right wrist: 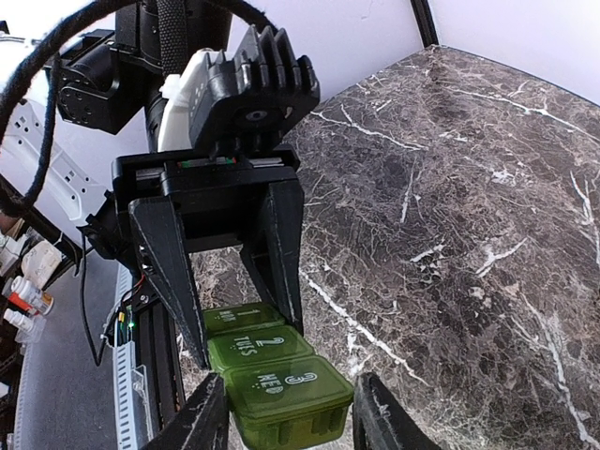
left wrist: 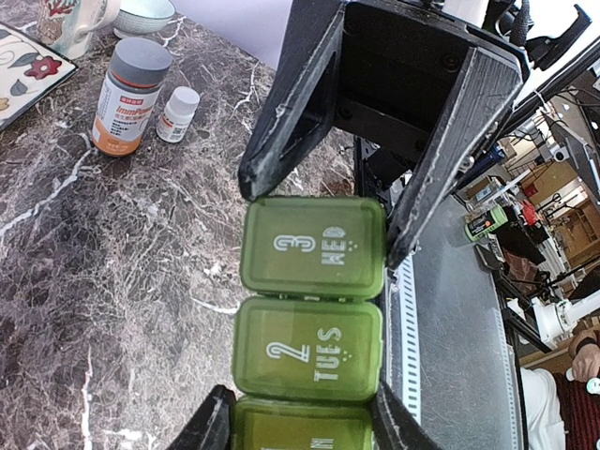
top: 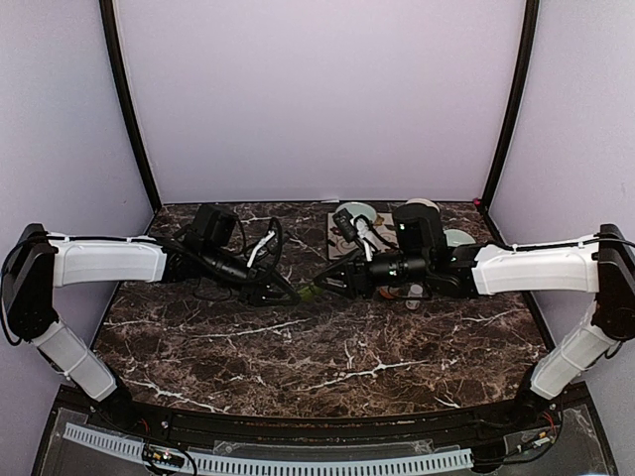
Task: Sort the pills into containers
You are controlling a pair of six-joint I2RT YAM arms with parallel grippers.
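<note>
A green weekly pill box hangs above the table between my two grippers, its lids closed. In the left wrist view its Wednesday lid (left wrist: 313, 246) and Tuesday lid (left wrist: 307, 349) show. My left gripper is shut on the Monday end. Around the Wednesday end stand the fingers of my right gripper, part open, one on each side; whether they touch the box I cannot tell. A grey-capped supplement bottle (left wrist: 128, 98) and a small white bottle (left wrist: 176, 116) stand upright on the table. No loose pills show.
A patterned board (left wrist: 25, 70), a mug (left wrist: 77, 23) and a pale bowl (left wrist: 142, 14) lie past the bottles. In the top view, the right arm partly covers these things. The front and left of the marble table (top: 228, 357) are clear.
</note>
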